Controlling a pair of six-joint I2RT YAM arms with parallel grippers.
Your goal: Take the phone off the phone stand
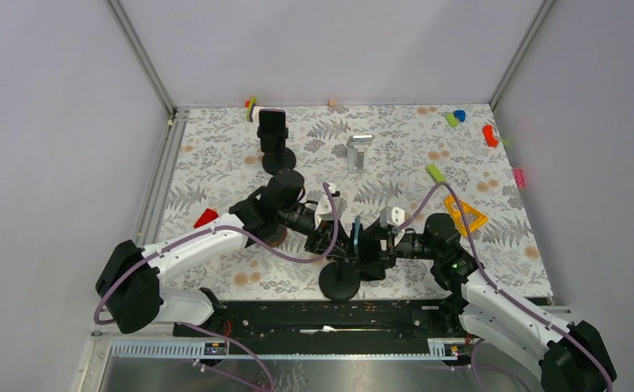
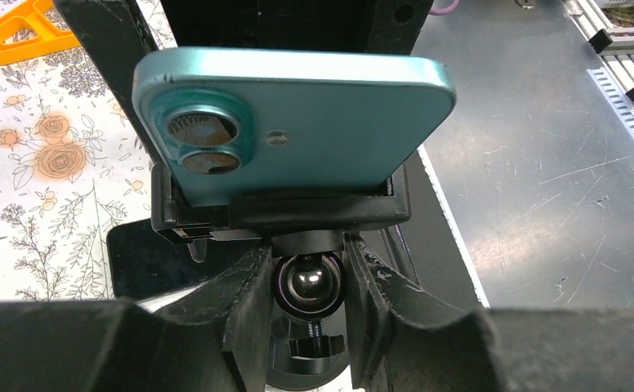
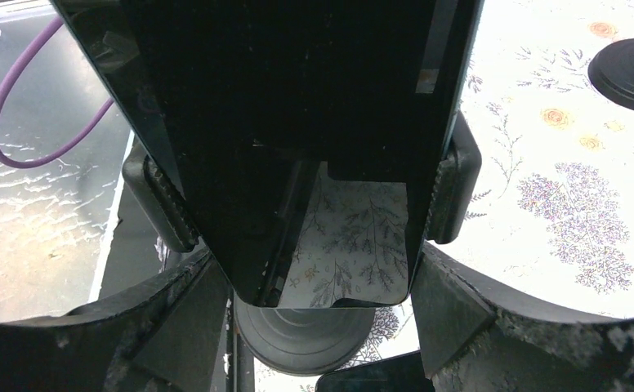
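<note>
The teal-backed phone [image 2: 297, 131] sits in the black clamp [image 2: 318, 211] of the phone stand, its camera side towards the left wrist view. Below the clamp, my left gripper is shut on the stand's neck at the ball joint [image 2: 309, 285]. From the other side, the right wrist view shows the phone's dark screen [image 3: 289, 98] close up, with clamp arms [image 3: 453, 180] at its edges. My right gripper is part open, its fingers on either side of the phone's near end; whether they touch it I cannot tell. The round stand base [image 1: 340, 280] rests on the table.
A dark flat phone-like object [image 2: 154, 261] lies beside the base. Another stand holding a phone [image 1: 273, 131] is at the back left, and a silver stand [image 1: 359, 153] at the back middle. An orange triangle [image 1: 466, 217] lies behind the right arm. The table's front edge is close.
</note>
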